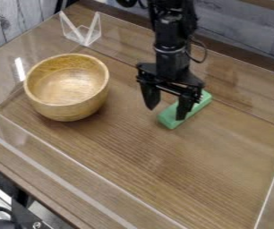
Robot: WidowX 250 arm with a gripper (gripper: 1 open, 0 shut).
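A black gripper [168, 94] hangs from the arm near the centre, its fingers open and spread low over the table, beside and partly over a green flat oblong object [187, 107]. The green object lies on the wooden table, its left part partly hidden by the gripper. Whether the fingers touch it I cannot tell.
A large wooden bowl [65, 105] stands on the left. A clear V-shaped holder [80, 29] is at the back left. The front and right of the wooden table [151, 179] are clear.
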